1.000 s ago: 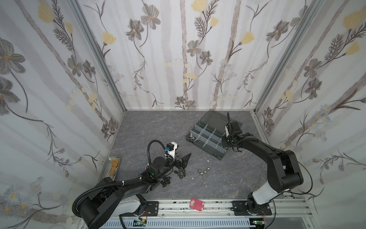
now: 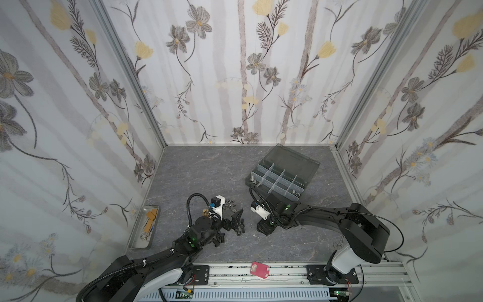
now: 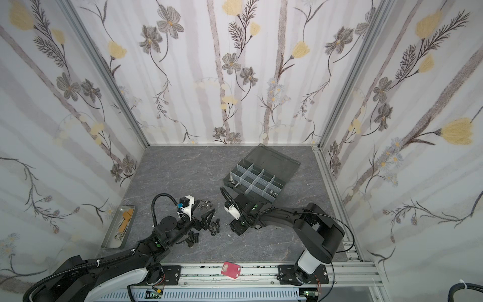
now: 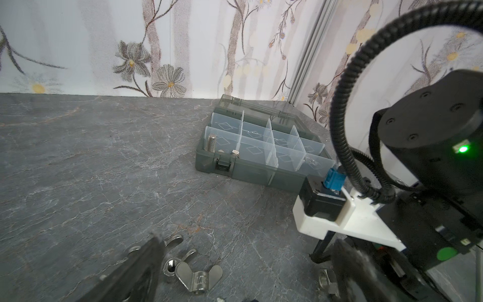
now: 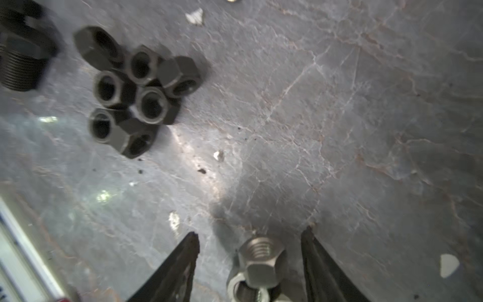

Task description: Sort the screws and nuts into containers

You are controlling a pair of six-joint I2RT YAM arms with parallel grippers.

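Note:
In the right wrist view, my right gripper stands open above the table, its two fingers on either side of a silver hex nut [image 5: 261, 259] that touches another ring-like nut [image 5: 236, 289]. A cluster of dark hex nuts [image 5: 130, 95] lies further off in that view, with dark threaded screws [image 5: 25, 55] past it. My left gripper is open; silver wing nuts [image 4: 198, 276] lie on the table between and behind its blurred fingers. The divided box [image 4: 256, 146] is open at the back, a screw [image 4: 211, 143] standing in its near left compartment.
A metal tray [image 2: 134, 236] with orange-handled tools stands at the left edge. The red piece [image 2: 259, 269] lies on the front rail. Behind the left arm, the table [image 2: 201, 168] is clear but for small brass-coloured pieces and silver wing nuts close by it.
My right arm has swung from the box's right end toward the front left, down over the silver nuts. The left gripper has shifted slightly left and back toward its base.

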